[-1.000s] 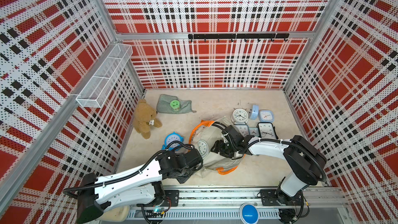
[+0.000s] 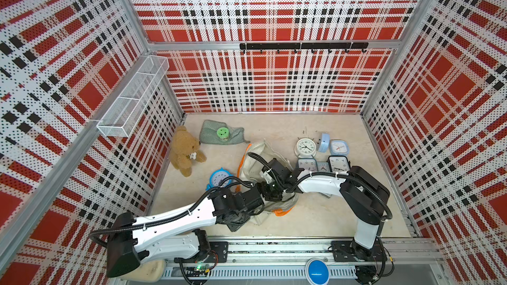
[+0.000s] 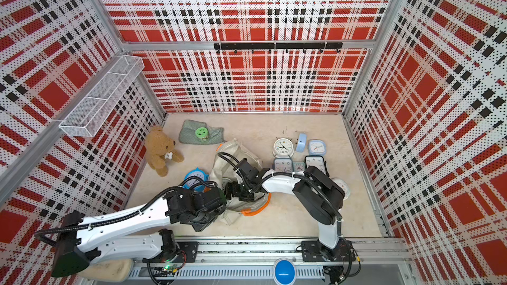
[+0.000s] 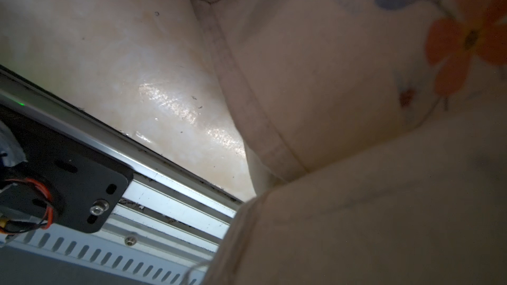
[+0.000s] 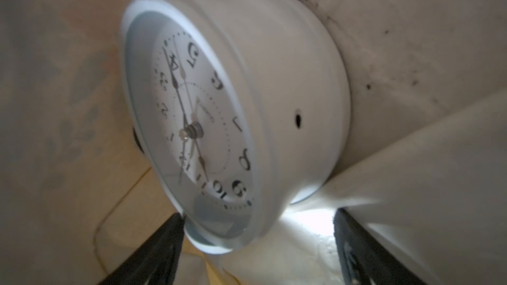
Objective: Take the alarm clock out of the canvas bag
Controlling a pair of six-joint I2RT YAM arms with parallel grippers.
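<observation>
The cream canvas bag (image 2: 256,164) with orange handles lies mid-table, its floral outside filling much of the left wrist view. Inside it, in the right wrist view, a round white alarm clock (image 5: 295,74) lies tilted, face to the left. My right gripper is open inside the bag. Its fingers (image 5: 158,253) lie on either side of the clock's near edge, and I cannot tell whether they touch it. At the bag's left front, my left gripper (image 2: 257,200) is shut. Canvas hides its fingertips, so what lies between them does not show. My right arm covers the clock from above.
Left of the bag stands a blue clock (image 2: 220,177), with a teddy bear (image 2: 184,151) farther left. A grey-green cloth pouch (image 2: 211,133) lies behind. Several clocks, including a round white one (image 2: 305,147), crowd the right side. The table's front right is clear except for a round white clock near the right edge.
My right gripper has moved left, deeper into the bag, now covering the clock from above. The bag has shifted and its handles with it. The left arm has moved slightly right.
</observation>
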